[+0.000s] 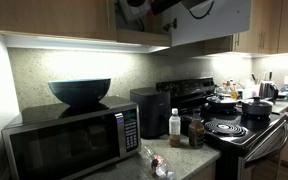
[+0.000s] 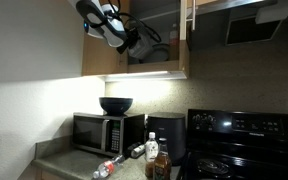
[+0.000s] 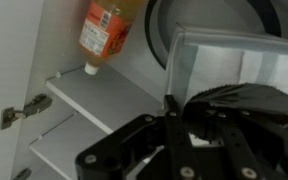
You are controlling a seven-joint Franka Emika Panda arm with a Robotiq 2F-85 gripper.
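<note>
In the wrist view my gripper is at the lower right, shut on what looks like the wall of a clear, pale-sided container [image 3: 219,48]. The dark fingers cover much of that container, so its contents are hard to tell. In exterior view 2 the arm [image 2: 106,28] reaches into the open upper cabinet [image 2: 174,72], and the held thing is not clear there. Exterior view 1 shows only part of the arm [image 1: 134,10] at the top edge.
A bottle with an orange label [image 3: 104,33] and a round dark-rimmed piece [image 3: 164,28] are close to the container. Below are a microwave [image 1: 69,145] bearing a blue bowl [image 1: 80,92], two bottles, and a stove [image 1: 239,130]. The cabinet door [image 1: 212,20] hangs open.
</note>
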